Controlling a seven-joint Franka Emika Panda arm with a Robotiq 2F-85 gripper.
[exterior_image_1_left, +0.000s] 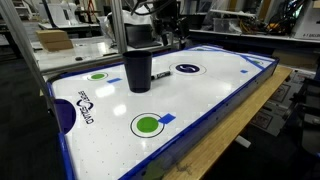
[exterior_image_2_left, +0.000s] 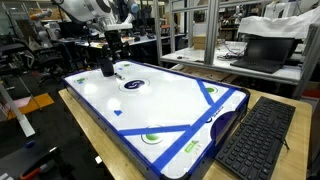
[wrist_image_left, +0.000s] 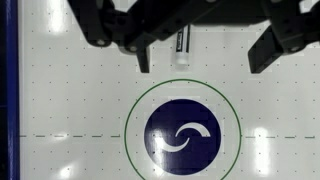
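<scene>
A white and dark marker lies on the air hockey table, its far end hidden under my gripper in the wrist view. Above it hangs my gripper, with the fingers wide apart and nothing between them. The marker sits nearer the left finger than the right one. In the first exterior view the marker rests just right of a black cup that stands upright, and the gripper is up behind it. The cup shows small at the far end in the second exterior view.
A dark blue round logo is printed beside the marker. Blue tape strips cross the air hockey table's other end. A keyboard and a laptop stand off the air hockey table. Much of the air hockey table's surface is bare.
</scene>
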